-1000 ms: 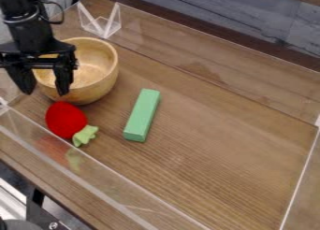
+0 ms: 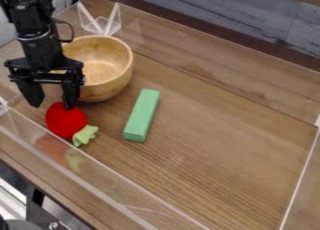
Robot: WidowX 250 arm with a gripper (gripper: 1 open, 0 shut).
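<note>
My black gripper (image 2: 50, 92) reaches down at the left over the near-left rim of a tan bowl (image 2: 108, 56), open, its fingers just above and behind a red vegetable with a green top (image 2: 65, 120), which looks like a strawberry or radish toy. A green block (image 2: 142, 114) lies to the right of these on the wooden table.
A clear wire or plastic piece (image 2: 100, 21) stands behind the bowl. The right side of the table (image 2: 231, 103) is bare wood. The table's near edge runs along the lower left.
My gripper has shifted a little right and down toward the red vegetable. The red vegetable and green block look about where they were, but the bowl has shifted a little to the right.
</note>
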